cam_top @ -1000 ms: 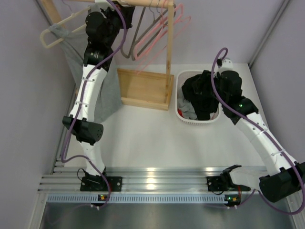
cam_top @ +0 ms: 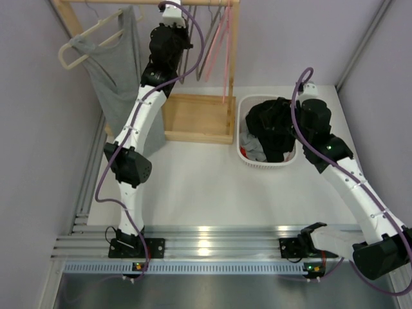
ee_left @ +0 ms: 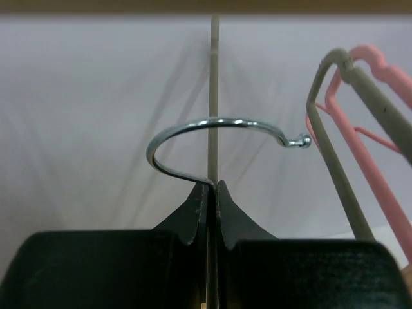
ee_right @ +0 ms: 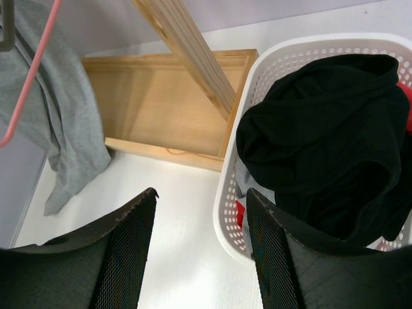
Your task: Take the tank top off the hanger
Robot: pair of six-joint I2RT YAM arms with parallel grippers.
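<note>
The grey tank top (cam_top: 109, 71) hangs on a cream hanger (cam_top: 67, 48) at the left of the wooden rack. My left gripper is up at the rack's top bar, shut on a metal hanger hook (ee_left: 228, 122), a grey-green hanger bar behind it. My right gripper stands open above the table beside the white basket (ee_right: 228, 193), nothing between its fingers. The tank top's lower part (ee_right: 77, 148) shows in the right wrist view.
Pink hangers (cam_top: 219, 38) and grey hangers hang at the rack's right. The basket holds black, grey and red cloth. The front of the table (cam_top: 193, 193) is clear.
My left gripper has moved to the right along the rack's top, and the hangers at that side have shifted and swung. The right arm has moved only slightly.
</note>
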